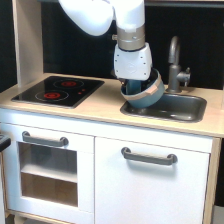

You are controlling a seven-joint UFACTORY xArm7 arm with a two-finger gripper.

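A white robot arm reaches down from the top to my gripper (132,82), which is at a grey-blue pot (145,97) over the left part of the sink (184,106). The pot is tilted. The fingertips are dark and partly hidden at the pot, so I cannot make out whether they are shut on it.
A black cooktop (57,93) with red rings is on the left of the counter (100,112). A tall faucet (174,60) rises behind the sink. Below are white cabinets with handles, one open shelf at the left.
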